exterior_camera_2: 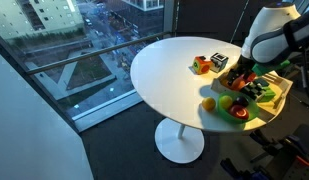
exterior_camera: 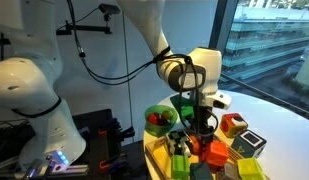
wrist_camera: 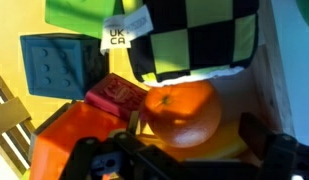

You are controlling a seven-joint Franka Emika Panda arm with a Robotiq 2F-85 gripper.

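Note:
In the wrist view, an orange fruit (wrist_camera: pixel 182 112) lies between the fingertips of my open gripper. The dark fingers (wrist_camera: pixel 266 140) stand on either side of its lower part; whether they touch it, I cannot tell. Along its lower edge shows a yellow object (wrist_camera: pixel 219 145). A black-and-yellow checkered item (wrist_camera: pixel 194 40) lies just above the fruit. Seen from exterior view 1, the gripper (exterior_camera: pixel 201 142) is down among the things in a wooden tray (exterior_camera: pixel 157 153), and the fruit is hard to make out there.
Close around the fruit are an orange-red block (wrist_camera: pixel 69 140), a dark red block (wrist_camera: pixel 116 95) and a blue block (wrist_camera: pixel 59 65). A green bowl (exterior_camera: pixel 160 119) stands beside the tray. Cubes (exterior_camera: pixel 233 125) sit on the other side. Much of the white table (exterior_camera_2: pixel 174 75) is bare.

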